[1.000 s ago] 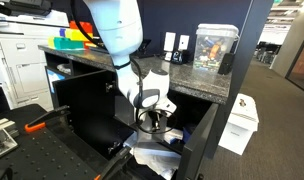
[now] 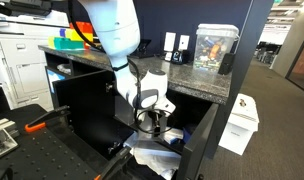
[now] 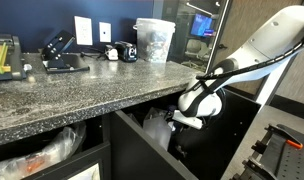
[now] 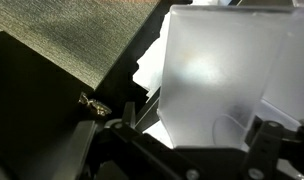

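In exterior view 1, my gripper (image 2: 159, 121) points down inside an open dark drawer below the stone counter. The wrist view shows its two fingers spread wide along the bottom, so the gripper is open. Beyond and between the fingertips lies a translucent whitish plastic piece (image 4: 207, 75); whether it is a bag or a box I cannot tell. Exterior view 2 shows crumpled clear plastic (image 3: 158, 127) beside the gripper (image 3: 178, 123). White plastic or paper (image 2: 154, 157) lies low in the drawer in exterior view 1.
Dark drawer walls (image 2: 199, 143) stand close around the gripper. Overhead runs the counter (image 3: 92, 98), with a clear tub (image 2: 214, 45) on it. Another plastic bag (image 3: 47, 155) lies farther left. A white bin (image 2: 240, 125) stands on the floor outside.
The arm and gripper have shifted only slightly, a little lower in exterior view 1. The drawer and its contents look the same.
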